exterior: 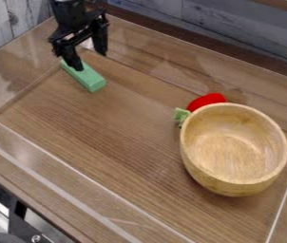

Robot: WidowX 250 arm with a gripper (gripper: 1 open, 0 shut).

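Note:
My black gripper (80,49) hangs at the upper left of the camera view, open, with nothing seen between its fingers. A green rectangular block (86,78) lies on the brown table (121,161) just below and slightly in front of the gripper, its top face partly hidden.
A large beige bowl (233,150) sits at the right. Behind it lie a red object (206,102) and a small green object (181,117). A pale wall edges the left and back. The middle and front of the table are clear.

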